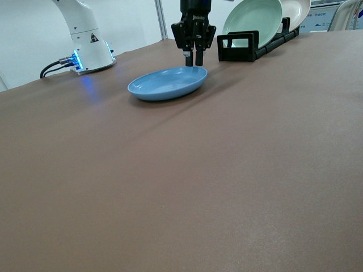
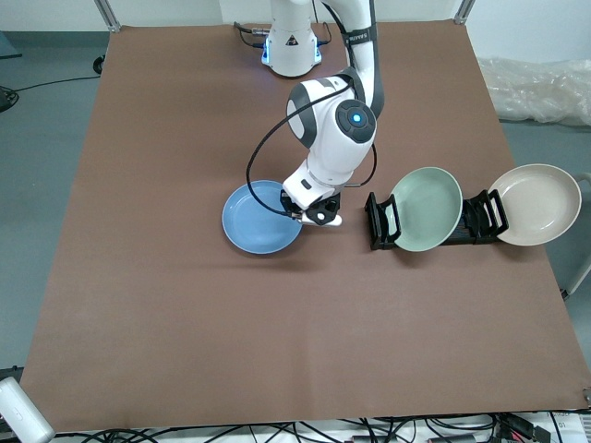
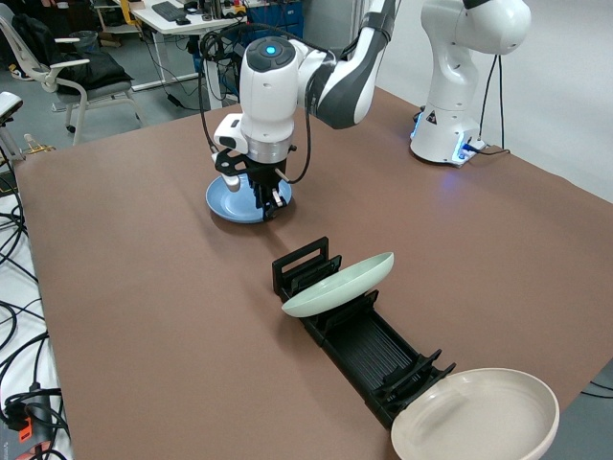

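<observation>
A blue plate (image 2: 254, 231) (image 1: 159, 88) (image 3: 226, 201) lies flat on the brown table. My black gripper (image 1: 194, 61) points down at the plate's far right rim; in the top view its two fingers appear slightly apart, and whether they grip the rim is unclear. In the right view it (image 3: 271, 211) is at the plate's near edge. A black rack (image 1: 238, 54) (image 3: 364, 345) holds a green plate (image 2: 425, 212) (image 3: 340, 286) and a cream plate (image 2: 536, 208) (image 3: 479, 422), to the right of the blue plate in the left view.
The white arm base (image 2: 291, 51) stands at the back of the table (image 2: 277, 341). The front half of the table is bare. Cables and equipment lie beyond the table's front edge.
</observation>
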